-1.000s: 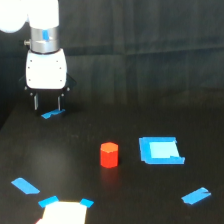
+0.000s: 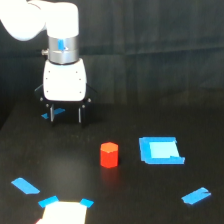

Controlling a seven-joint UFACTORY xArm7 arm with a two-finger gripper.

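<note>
A small red block (image 2: 109, 155) stands on the black table, near the middle of the camera view. Up and to the left of it is my white gripper (image 2: 66, 115), pointing downward. Its two dark fingers (image 2: 80, 115) are spread wide, and the space between them looks empty. The gripper and the block are clearly apart. To the right of the block lies a pale square (image 2: 163, 150) bordered by blue tape (image 2: 145, 157).
Blue tape strips lie at the left (image 2: 25, 186) and lower right (image 2: 196, 196). A bright white object (image 2: 64, 212) sits at the bottom edge, with blue tape beside it. Bare black tabletop surrounds the block; a dark curtain (image 2: 150, 60) hangs behind.
My gripper has moved to the right and lower in the view, closer to the red block, its fingers still apart. The block and the taped square have stayed put.
</note>
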